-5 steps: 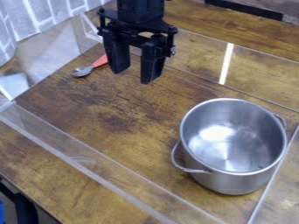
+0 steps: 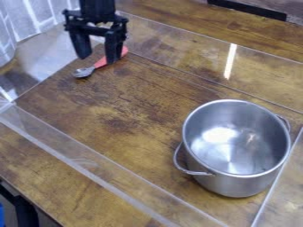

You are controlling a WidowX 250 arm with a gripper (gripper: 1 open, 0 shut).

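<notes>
The black gripper (image 2: 97, 44) hangs at the upper left, blurred, just above a spoon (image 2: 84, 72) with a red handle (image 2: 112, 58) lying on the wooden table. Its fingers are open. A large steel pot (image 2: 233, 146) with wire handles stands at the lower right.
Clear plastic walls edge the wooden work surface (image 2: 119, 124), whose middle is bare. A pale cloth or curtain (image 2: 24, 27) is at the upper left, with a white object behind the wall.
The gripper has moved left and away toward the back, from over the middle of the table to above the spoon. The pot has stayed put.
</notes>
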